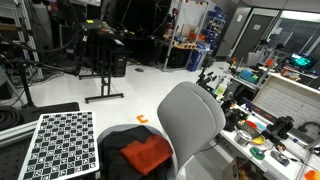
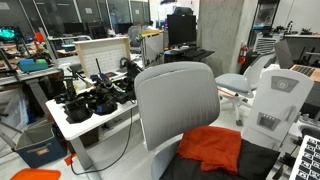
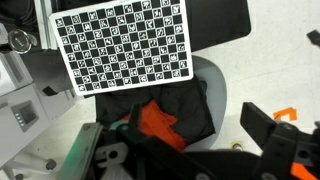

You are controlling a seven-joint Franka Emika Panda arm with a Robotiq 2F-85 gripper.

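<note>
In the wrist view my gripper is open, with its dark fingers wide apart and nothing held between them. Beyond and below it, a red cloth [image 3: 158, 124] lies crumpled on a black cloth [image 3: 195, 105] over the chair seat. The same red cloth [image 1: 147, 154] shows in exterior view 1, and the red cloth [image 2: 211, 147] appears again in exterior view 2, in front of the grey chair back [image 2: 180, 105]. A black-and-white marker board [image 3: 125, 45] lies flat on a dark surface beside the seat. Neither exterior view clearly shows the gripper.
The chair's tall backrest [image 1: 191, 118] rises beside the cloths. A white bench [image 1: 285, 100] crowded with tools stands to the right in exterior view 1. Orange pieces [image 3: 286, 114] lie on the pale floor, which is otherwise mostly open near the chair.
</note>
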